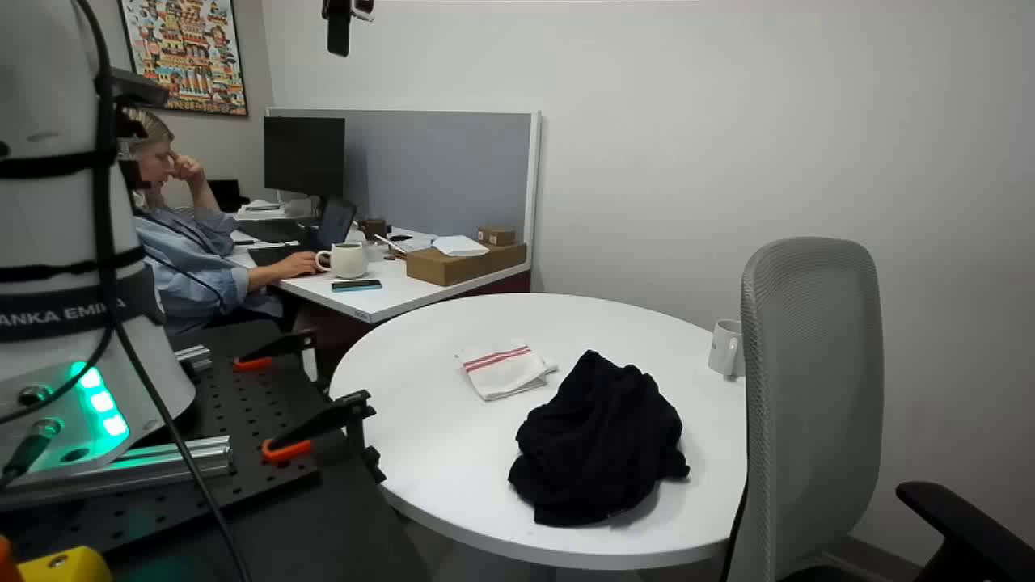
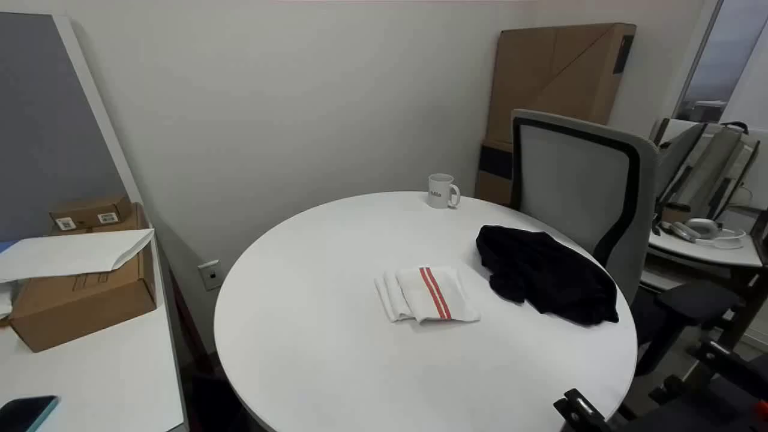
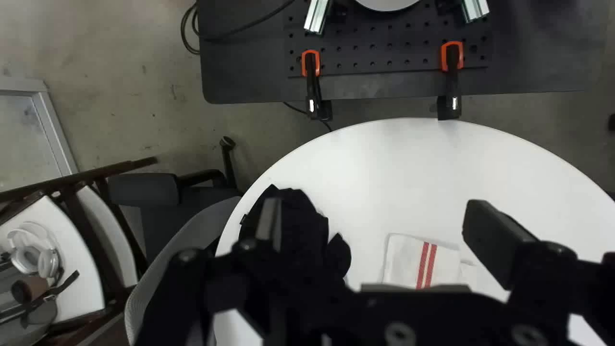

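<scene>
High over the round white table [image 3: 392,173], my gripper stands open in the wrist view, its fingers [image 3: 493,242] wide apart and nothing between them. A folded white cloth with two red stripes [image 2: 435,294] lies flat near the table's middle. Beside it is a crumpled black garment [image 1: 599,441], heaped near the chair side; the gripper's body hides part of it in the wrist view. Close to the table's far edge a white mug [image 2: 440,191] stands upright, partly behind the chair in exterior view 1.
A grey mesh chair [image 1: 813,388] is pushed up against the table. Black clamps with orange parts [image 3: 452,75] hold the edge of the robot's base table. A person [image 1: 184,242] sits at the neighbouring desk. Much of the round table is bare.
</scene>
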